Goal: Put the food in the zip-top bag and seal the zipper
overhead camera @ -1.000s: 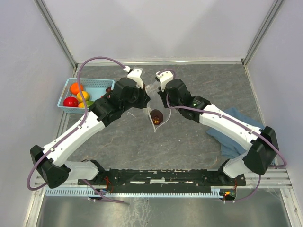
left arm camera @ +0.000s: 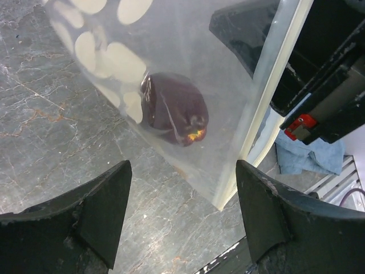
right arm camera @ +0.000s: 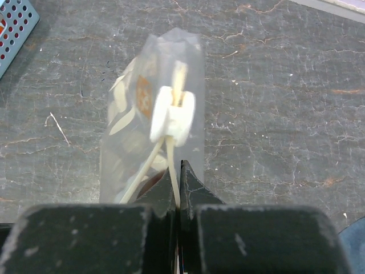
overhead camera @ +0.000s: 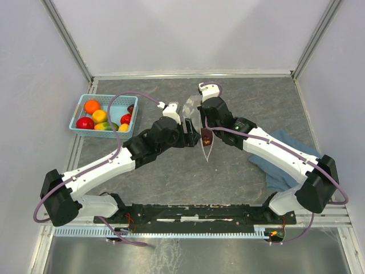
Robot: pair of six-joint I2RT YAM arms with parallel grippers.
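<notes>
The clear zip bag (left arm camera: 114, 34) hangs from my right gripper, which is shut on its zipper edge near the white slider (right arm camera: 173, 116). A dark purple food item (left arm camera: 174, 105), like a plum or eggplant, sits inside the bag. My left gripper is open beside the bag, its fingers either side of the lower part near the zipper strip's end. In the top view both grippers are close together at mid-table.
A blue basket (overhead camera: 77, 120) of fruit and vegetables stands at the back left. A blue cloth (overhead camera: 274, 168) lies at the right. The table's front middle is clear.
My left gripper has moved down and right to the bag's lower part. The right gripper shifted right, and the bag now hangs straighter.
</notes>
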